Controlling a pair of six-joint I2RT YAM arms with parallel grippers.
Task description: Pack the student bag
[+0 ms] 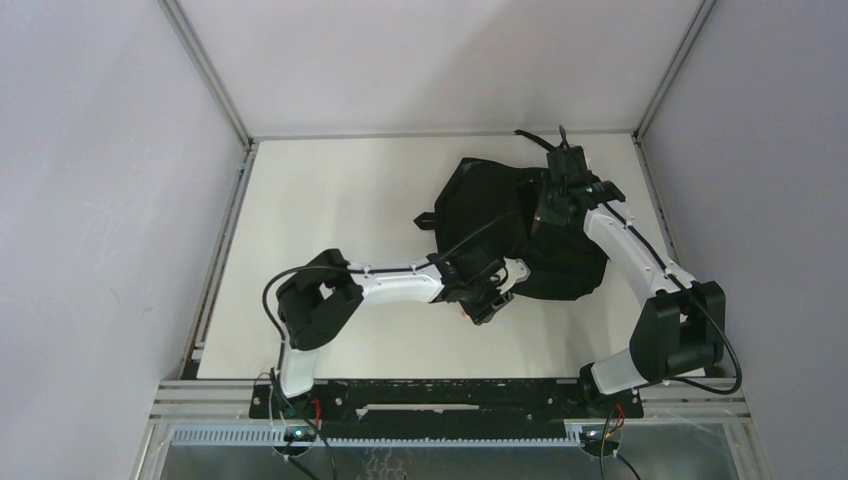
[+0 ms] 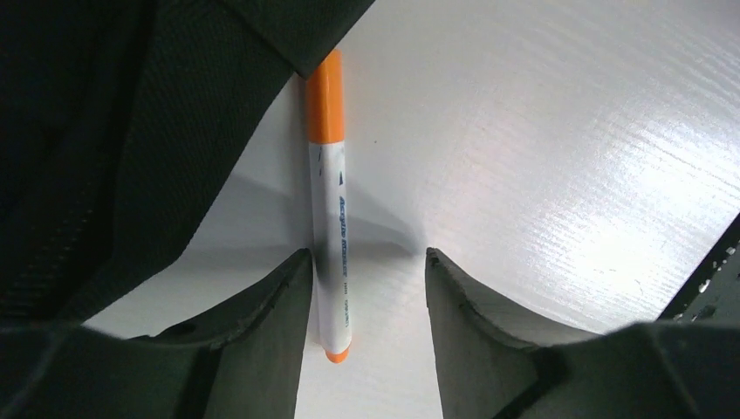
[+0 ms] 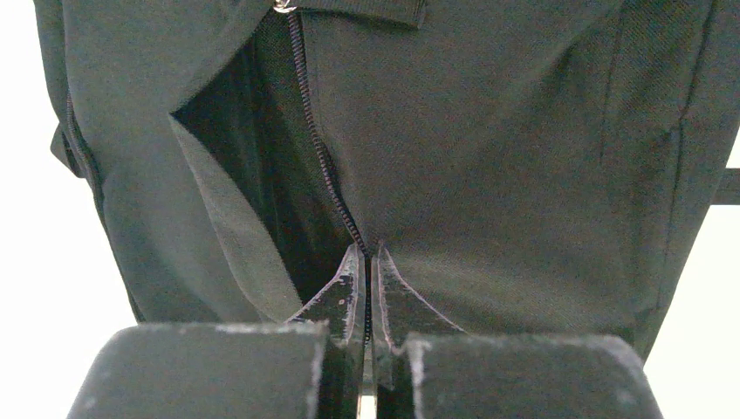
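Observation:
A white marker with orange ends [image 2: 330, 218] lies on the table in the left wrist view, its far end tucked beneath the edge of the black bag [image 2: 209, 113]. My left gripper is part open above it; the marker shows between the fingers, closer to the left one. In the top view only a speck of orange shows beside that gripper. The bag [image 1: 480, 195] lies flat at the right of the table. My right gripper is shut on the bag's zipper edge [image 3: 325, 166], beside a gaping opening [image 3: 279, 192].
A white table [image 1: 330, 190] is bare on its left side. The bag's straps stick out at its left and far edges. Close beside the left gripper, the bag's fabric overhangs the marker.

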